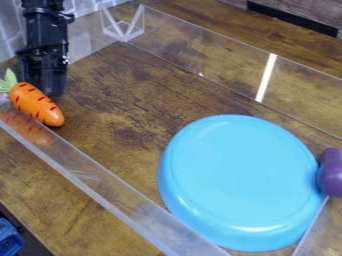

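An orange toy carrot [36,104] with dark stripes and a pale green top lies at the left, beside the clear plastic wall. Just behind it, at the upper left, my black gripper [46,75] reaches down to near the wooden floor; its fingers are dark and partly hidden, so whether it is open or shut is unclear. A large light blue disc [238,180], like an upturned plate, lies at the lower right, with a purple object [330,172] at its right edge.
Clear plastic walls [127,185] border the wooden work area [147,100]. The middle floor is bare. A blue object [7,240] sits outside at the lower left.
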